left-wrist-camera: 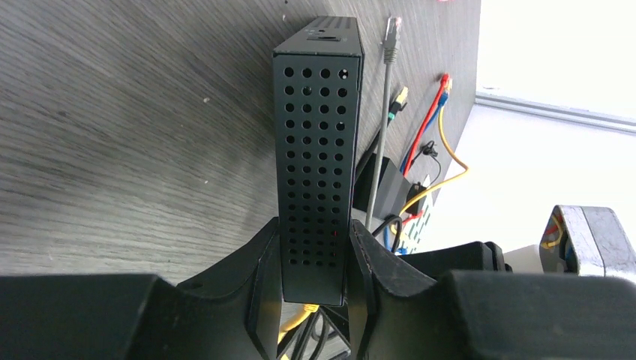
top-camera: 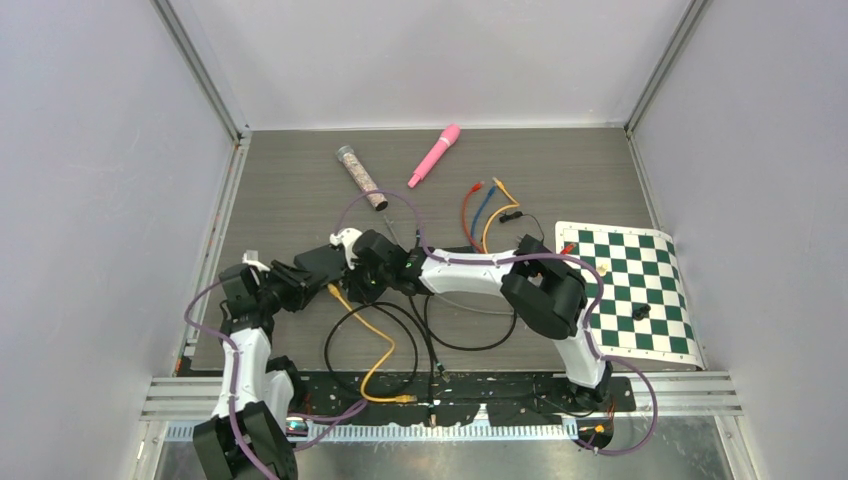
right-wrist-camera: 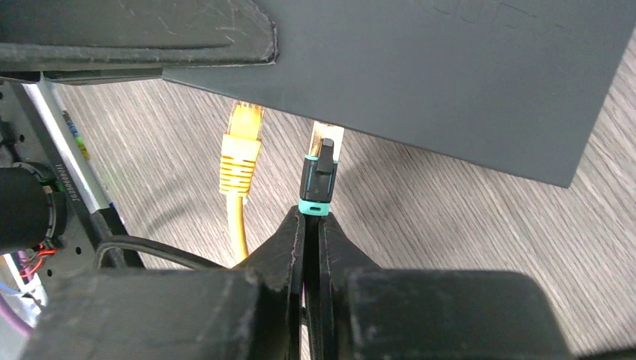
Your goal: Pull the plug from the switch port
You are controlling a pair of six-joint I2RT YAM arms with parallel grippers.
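Observation:
The dark metal switch (left-wrist-camera: 315, 150) is held by my left gripper, its fingers on the switch's end, as the left wrist view shows. My right gripper is shut on a black cable just behind its plug (right-wrist-camera: 318, 176), which has a teal band and a clear tip at the switch's edge in the right wrist view; whether the tip is inside the port is hard to tell. A yellow plug (right-wrist-camera: 241, 154) sits at the same edge, to the left of it.
Loose cables (top-camera: 480, 210), a pink microphone (top-camera: 434, 158) and a bead tube (top-camera: 360, 175) lie behind the arms. A checkered board (top-camera: 628, 290) is on the right. Black cable loops cover the front middle.

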